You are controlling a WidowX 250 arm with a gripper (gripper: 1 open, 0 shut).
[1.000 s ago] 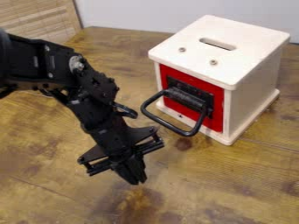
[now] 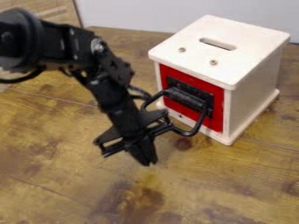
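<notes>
A white wooden box (image 2: 250, 87) with a red front panel (image 2: 177, 75) and a slot on top stands on the right of the view. A black loop handle (image 2: 187, 130) juts out from a dark fitting on its front. My black gripper (image 2: 146, 159) is low over the floor, left of and below that handle, shut with nothing visible between its fingers. The gripper's upper part overlaps the handle's left side in the view; whether they touch I cannot tell.
The wooden floor (image 2: 59, 175) is bare to the left, in front and to the right of the box. A light panel (image 2: 47, 10) stands at the back left, beside a white wall.
My arm and gripper have moved slightly up and to the right, closer to the handle. The box looks unchanged.
</notes>
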